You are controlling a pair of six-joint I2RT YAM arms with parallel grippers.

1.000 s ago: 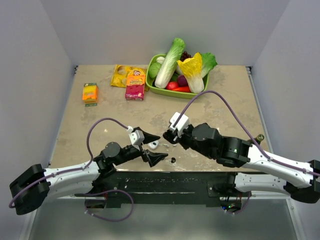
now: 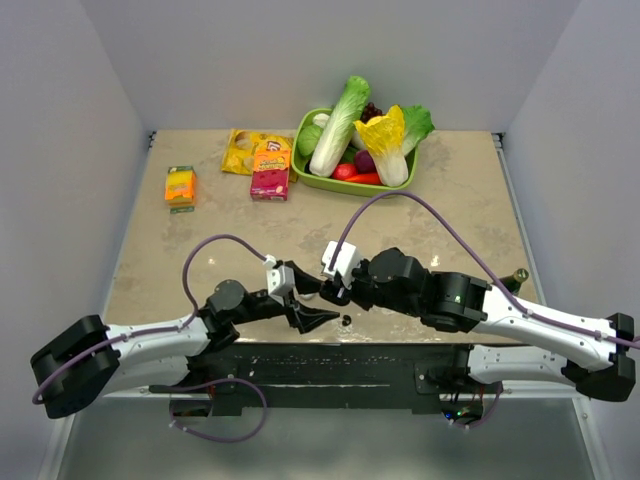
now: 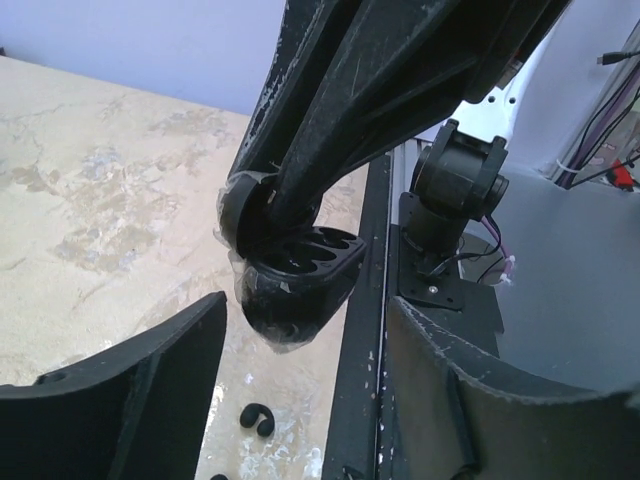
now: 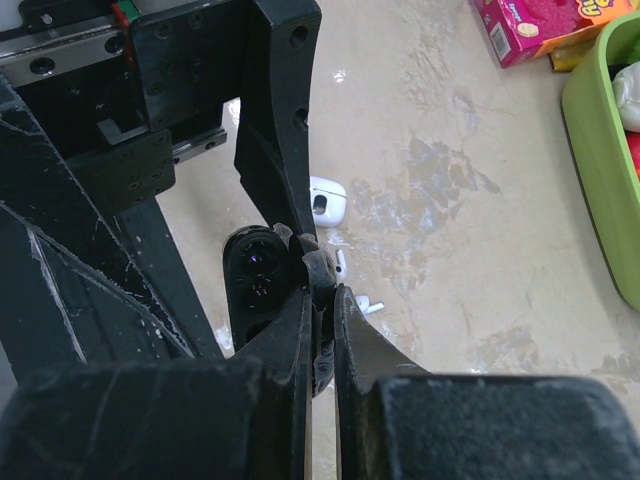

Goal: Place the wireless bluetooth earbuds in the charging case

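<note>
My right gripper (image 2: 340, 292) is shut on a black charging case (image 3: 300, 295), its wells facing up in the left wrist view and seen between the fingers in the right wrist view. My left gripper (image 2: 318, 298) stands part open beside and just below the case, its two fingers framing it in its wrist view. On the table lie black earbuds (image 3: 257, 418), a white case (image 4: 327, 201) and small white earbuds (image 4: 366, 304).
A green basket of vegetables (image 2: 312, 181) is at the back, with snack boxes (image 2: 270, 185) beside it and another box (image 2: 180, 188) at left. A bottle lies at the right edge. The table's front edge runs just below the grippers.
My left gripper has moved right, toward the case. The right gripper, holding the case, has shifted slightly down and left in the top view.
</note>
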